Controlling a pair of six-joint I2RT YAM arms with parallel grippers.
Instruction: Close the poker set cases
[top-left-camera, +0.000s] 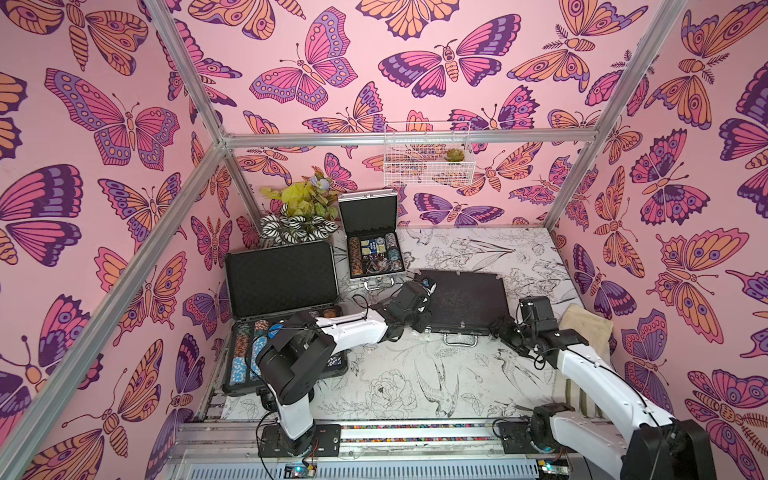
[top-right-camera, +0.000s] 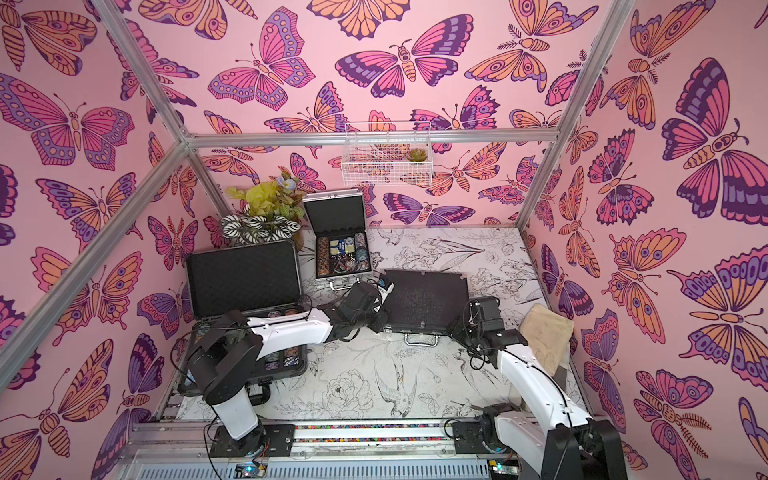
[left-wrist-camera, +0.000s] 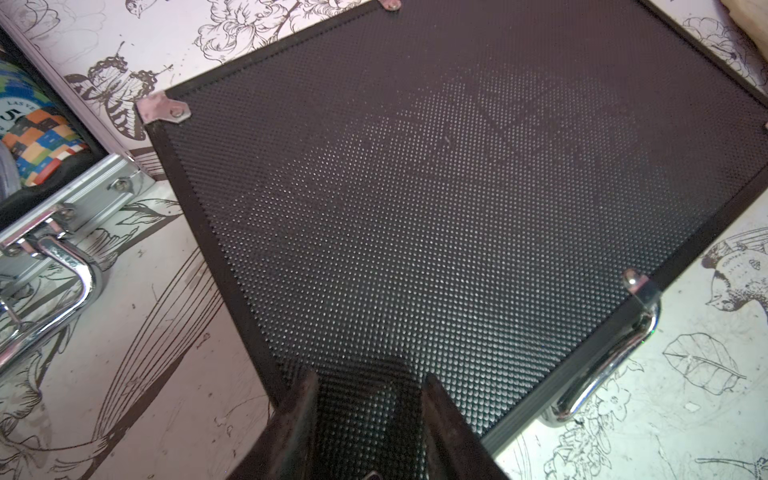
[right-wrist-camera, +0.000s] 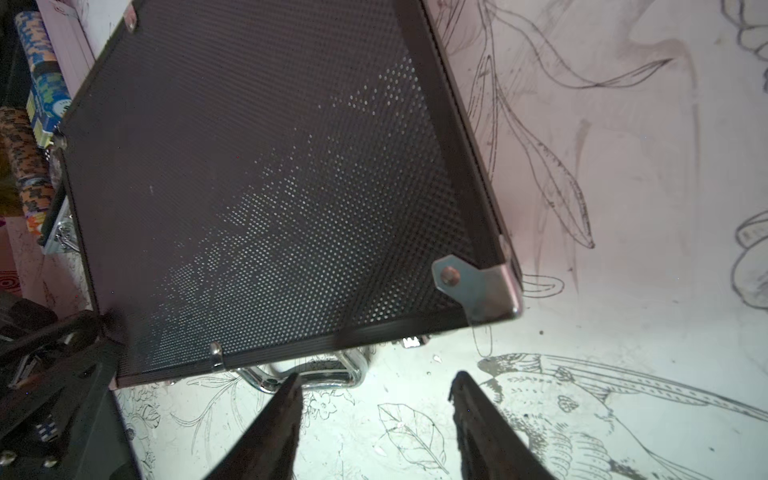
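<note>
The black case (top-left-camera: 465, 300) lies with its lid down in the middle of the table, handle (left-wrist-camera: 608, 372) toward the front. At its front left corner, my left gripper is shut on the case, that corner between its fingers. By the front right corner, my right gripper is open with nothing between its fingers, just in front of the metal corner bracket (right-wrist-camera: 480, 289). Whether the lid is latched cannot be told. A small case (top-left-camera: 374, 256) stands open behind, filled with chips. The large case (top-left-camera: 281, 280) at left is open too, its chips partly behind my left arm.
A plant (top-left-camera: 300, 209) stands behind the large case. Past the right arm lies a beige cloth (top-right-camera: 547, 337). A white wire basket (top-left-camera: 428, 164) hangs on the back wall. Free table lies at the front middle and back right.
</note>
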